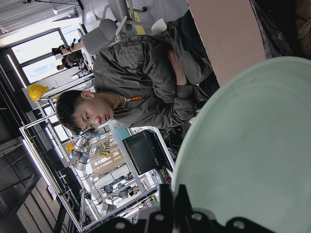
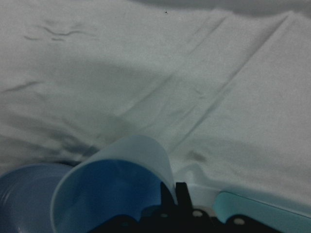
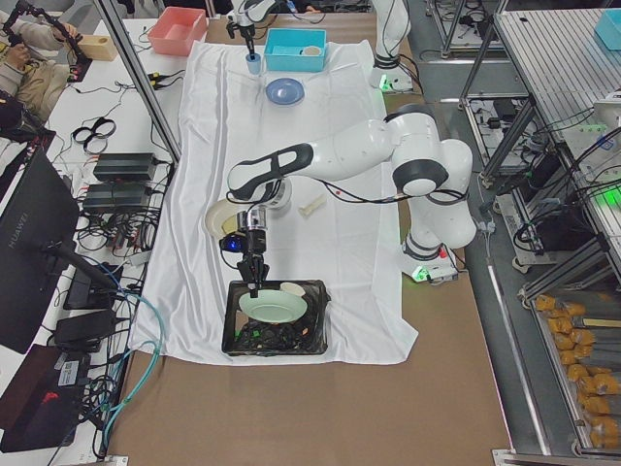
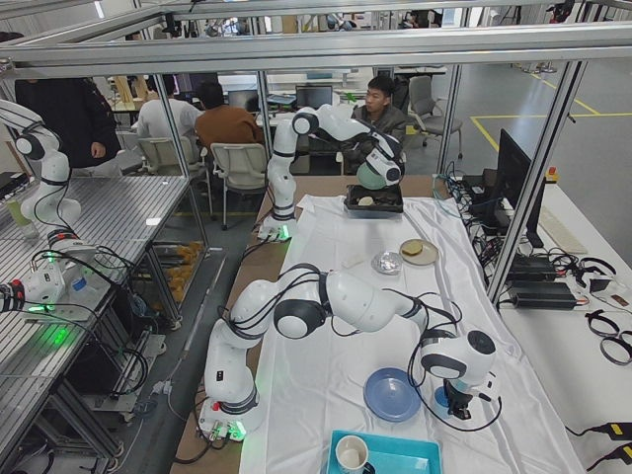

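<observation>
A mint-green plate is tilted above a black-lined tray, held at its rim by my left gripper, which is shut on it; the plate fills much of the left wrist view. A white round object is partly visible in that tray. At the other end of the table, my right gripper is shut on the rim of a blue cup, close beside a blue plate.
A turquoise tray with a white mug lies near the right arm. A beige plate and a silver dish occupy the middle, with a small pale-yellow object on the cloth beside them.
</observation>
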